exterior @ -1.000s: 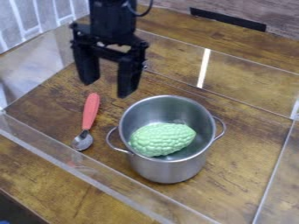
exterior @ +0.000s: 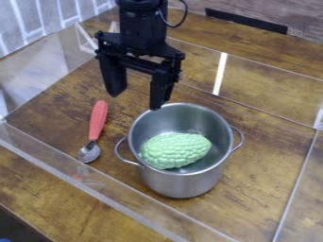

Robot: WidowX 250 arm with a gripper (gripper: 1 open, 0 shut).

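My black gripper [exterior: 138,80] hangs open above the table, up and to the left of a steel pot [exterior: 190,182], with nothing seen between its fingers. Inside the pot lies a pale green, bumpy vegetable-like object [exterior: 176,148]. A spoon with a red handle [exterior: 98,121] and a metal head lies on the wooden table [exterior: 259,90] to the left of the pot, below the gripper.
A clear plastic barrier [exterior: 36,24] runs along the upper left, and more transparent edging crosses the lower left and right. The table right of and behind the pot is clear.
My gripper has shifted to the right, toward the pot, from where it was about a second ago. The pot, green object and spoon have not moved.
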